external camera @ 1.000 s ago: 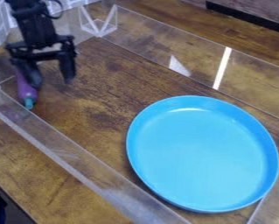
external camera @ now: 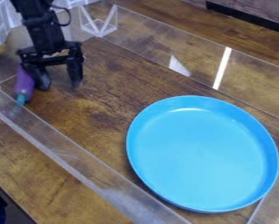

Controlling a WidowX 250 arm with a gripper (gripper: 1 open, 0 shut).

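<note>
My gripper (external camera: 49,70) is at the upper left, low over the wooden table (external camera: 129,83), its dark fingers apart. Just left of it a small purple object (external camera: 24,85) with a teal lower end (external camera: 23,98) lies near the clear side wall, partly behind the gripper. I cannot tell whether a finger touches it.
A large blue round tray (external camera: 202,153) fills the lower right. Clear plastic walls edge the work area at the back right and along the lower left. The middle of the table is bare.
The gripper was already low beside the purple object about a second ago. Over the last second it has shifted only slightly. The tray is unmoved.
</note>
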